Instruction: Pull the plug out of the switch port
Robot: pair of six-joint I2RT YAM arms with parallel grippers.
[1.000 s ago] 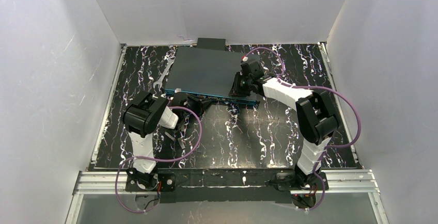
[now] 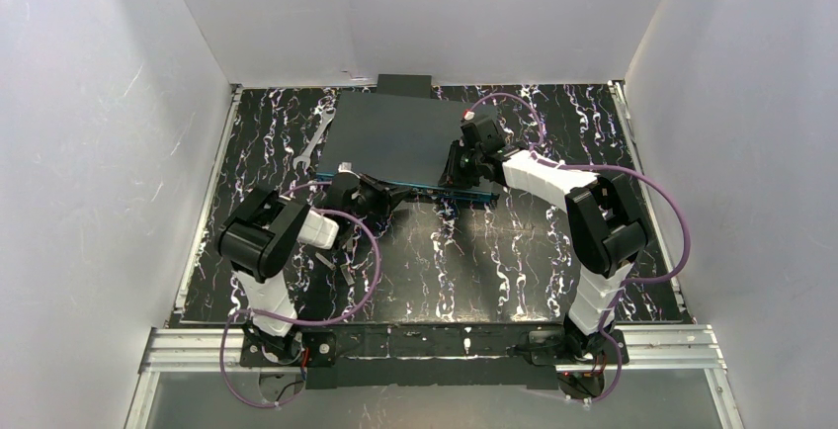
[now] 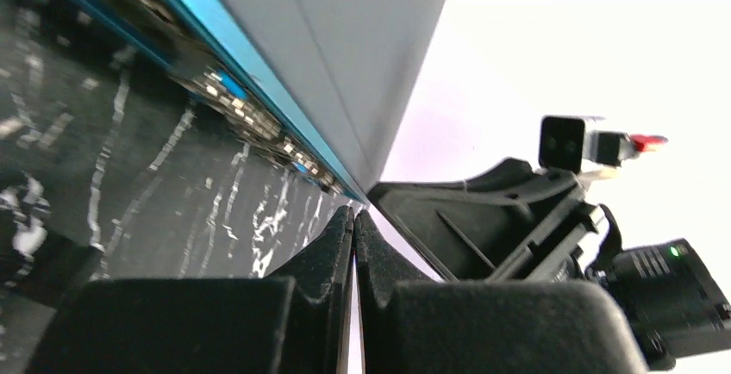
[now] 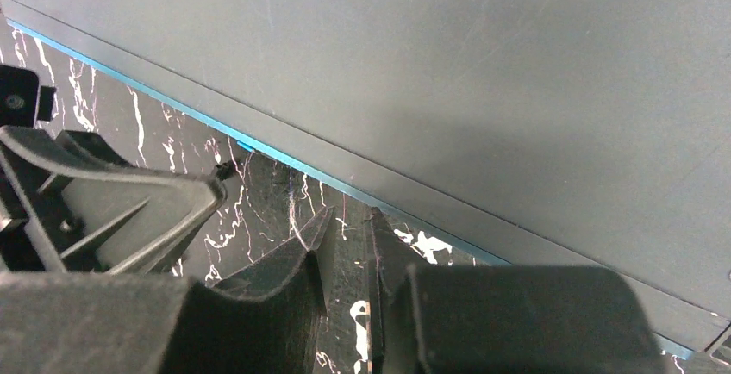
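The network switch [image 2: 395, 137] is a flat dark grey box with a blue front edge, lying at the back middle of the table. In the left wrist view, its port face [image 3: 250, 124] shows blurred metal ports with bits of blue. My left gripper is shut, with nothing showing between its fingers, and points at this front face. Close to the switch's front edge toward the right, my right gripper is part open, a narrow empty gap between its fingers. The left gripper's tip reaches near a small blue piece [image 4: 246, 146] under the edge. No plug can be made out clearly.
A wrench [image 2: 314, 139] lies left of the switch, and small grey pieces [image 2: 336, 268] lie beneath the left arm. Purple cables [image 2: 371, 271] loop along both arms. In front of the switch, the middle of the marbled table [image 2: 435, 271] is clear.
My left arm's elbow has shifted left and down in the top view, and its gripper has turned a little at the switch's front edge. The right arm looks unmoved.
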